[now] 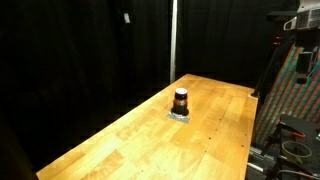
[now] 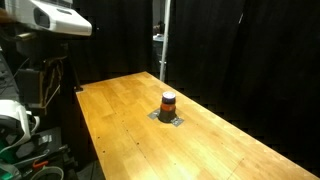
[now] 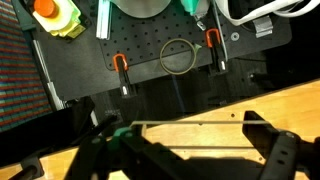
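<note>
A small dark cylinder (image 1: 181,101) with a pale top and a reddish-brown band stands upright near the middle of the wooden table. Beneath it lies a flat grey patch (image 1: 178,118). From the other exterior side the same cylinder (image 2: 168,106) shows a white top and a red band. Away from it, beyond the table's side edge, hangs my gripper. Its fingers are spread wide in the wrist view, and thin pale lines cross the gap; what they are I cannot tell. The cylinder is outside the wrist view.
Much of the table (image 1: 120,142) is bare around the cylinder. Beside the table, a perforated dark plate (image 3: 150,40) carries orange-handled clamps, and a pale yellow bottle (image 3: 57,15) with an orange cap stands near it. Dark curtains back the table.
</note>
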